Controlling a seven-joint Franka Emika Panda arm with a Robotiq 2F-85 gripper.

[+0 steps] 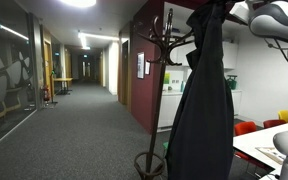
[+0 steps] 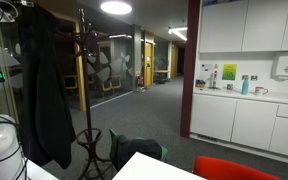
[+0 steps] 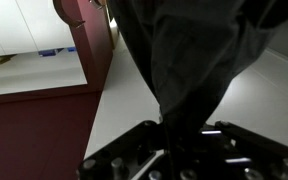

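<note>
A long black cloth, perhaps a coat, hangs down from my gripper, which is shut on its bunched top part. In the wrist view the cloth spreads upward from between the fingers and hides their tips. A dark coat stand with curved hooks stands just left of the cloth in exterior view 1. Seen from exterior view 2, the cloth is left of the stand's pole. Whether cloth and hooks touch, I cannot tell.
A white table and a red chair are close by, with more chairs near the table. White kitchen cabinets line the wall behind. The grey corridor floor left of the stand is clear.
</note>
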